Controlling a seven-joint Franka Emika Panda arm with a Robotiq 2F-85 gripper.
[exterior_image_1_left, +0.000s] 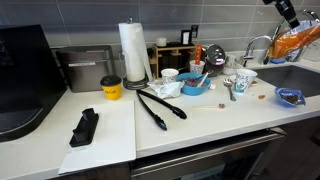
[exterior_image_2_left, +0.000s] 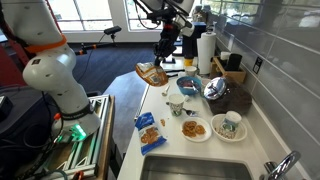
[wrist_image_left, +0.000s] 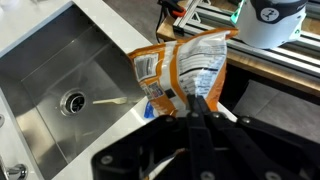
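Observation:
An orange and white bag (wrist_image_left: 182, 68) hangs from my gripper, its thin edge pinched between the shut fingers. In exterior view 2 the same bag (exterior_image_2_left: 152, 74) is in the air over the counter's front side. At the top right of exterior view 1 the bag (exterior_image_1_left: 294, 40) shows only in part, cut by the frame edge. A second, blue and orange packet (exterior_image_2_left: 150, 134) lies on the counter near the sink, apart from the gripper. What the held bag contains cannot be seen.
The sink (wrist_image_left: 62, 88) is beside the held bag. On the counter stand a patterned cup (exterior_image_2_left: 176, 104), a plate of food (exterior_image_2_left: 195, 130), a blue bowl (exterior_image_1_left: 193, 86) and black tongs (exterior_image_1_left: 163, 108). A paper towel roll (exterior_image_1_left: 134, 50) rises at the back.

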